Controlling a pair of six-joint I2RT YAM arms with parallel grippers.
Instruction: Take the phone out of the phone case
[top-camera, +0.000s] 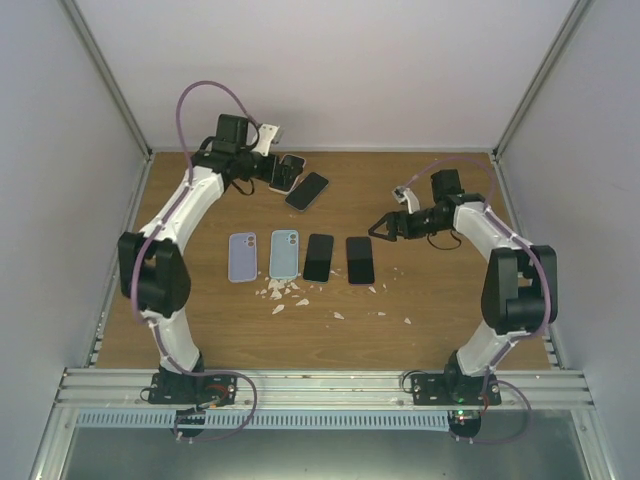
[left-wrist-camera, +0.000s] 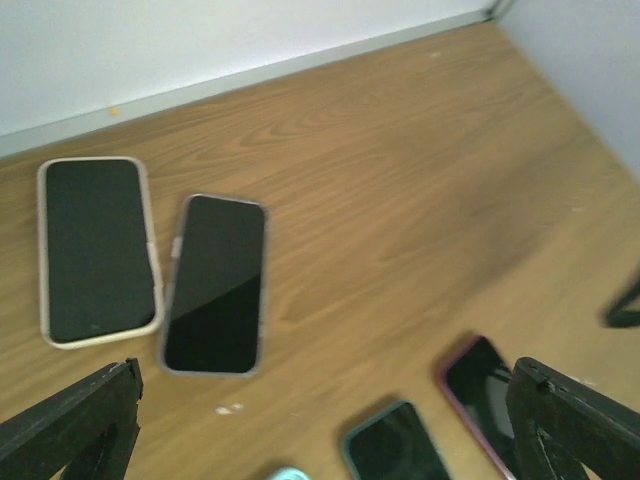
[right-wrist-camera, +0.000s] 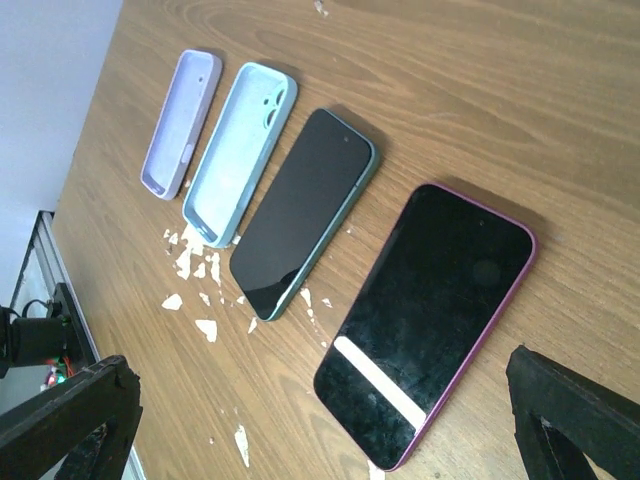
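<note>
At the back, a phone in a pale case (left-wrist-camera: 98, 250) lies beside a second dark-screened phone (left-wrist-camera: 215, 285). My left gripper (top-camera: 285, 172) is open above these two, with nothing between its fingers. Toward the middle of the table lie an empty lavender case (right-wrist-camera: 181, 122), an empty light blue case (right-wrist-camera: 238, 150), a phone with a green-blue edge (right-wrist-camera: 305, 210) and a phone with a magenta edge (right-wrist-camera: 425, 320), side by side. Open and empty, my right gripper (top-camera: 388, 227) hangs just behind and right of the magenta-edged phone.
White scraps (right-wrist-camera: 205, 265) are scattered near the light blue case and the two middle phones. A wall (top-camera: 320, 80) closes off the back. Bare wood (top-camera: 430, 310) spreads over the right and front of the table.
</note>
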